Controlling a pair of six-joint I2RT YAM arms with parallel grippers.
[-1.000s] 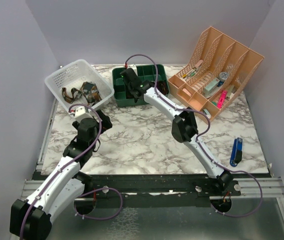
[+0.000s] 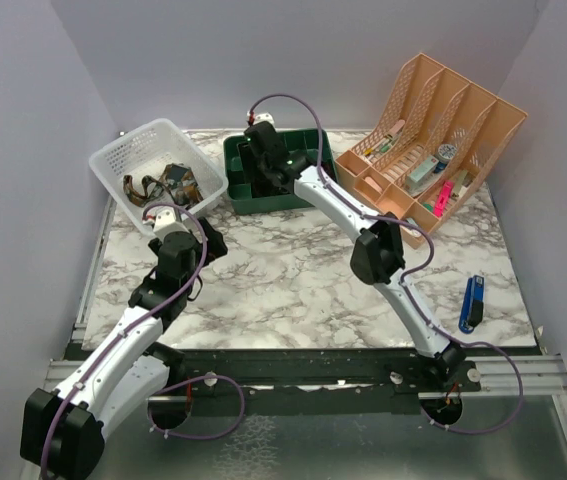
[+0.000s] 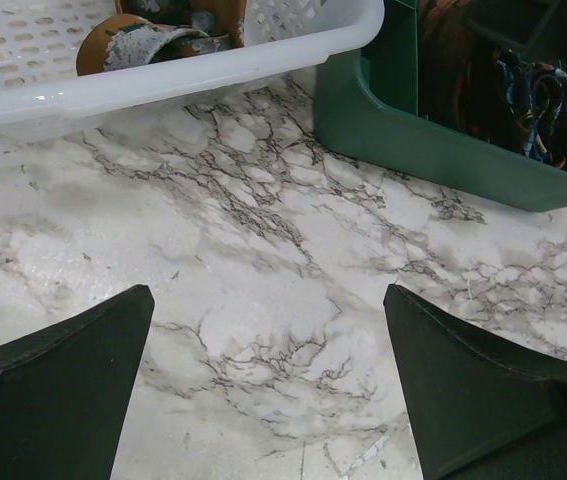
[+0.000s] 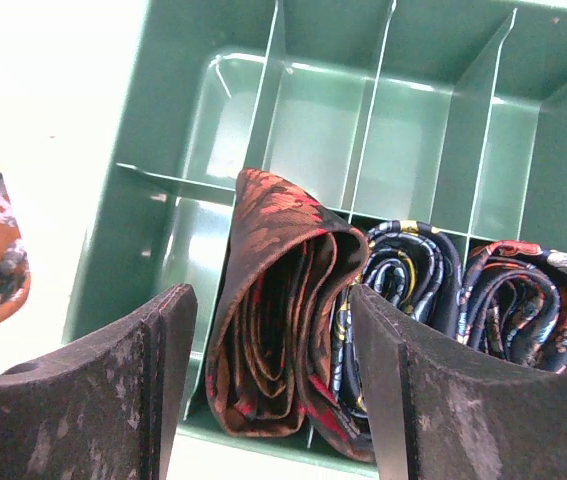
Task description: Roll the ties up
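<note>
In the right wrist view a dark tie with red patterning (image 4: 273,235) stands rolled loosely in a front compartment of the green box (image 4: 193,188), its upper loop bulging over the divider. To its right sit a navy rolled tie (image 4: 418,262) and a dark red rolled tie (image 4: 523,295). My right gripper is open above the box, its fingers on either side of the bulging roll. Loose patterned ties (image 2: 168,185) lie in the white basket (image 2: 123,150). My left gripper is open over bare marble, nothing between its fingers.
An orange divided organizer (image 2: 453,110) with small stationery stands at the back right. A blue stapler (image 2: 472,303) lies near the right edge. The middle of the marble table (image 2: 293,280) is clear. The box's rear compartments are empty where visible.
The left arm, the basket and the box have hardly moved.
</note>
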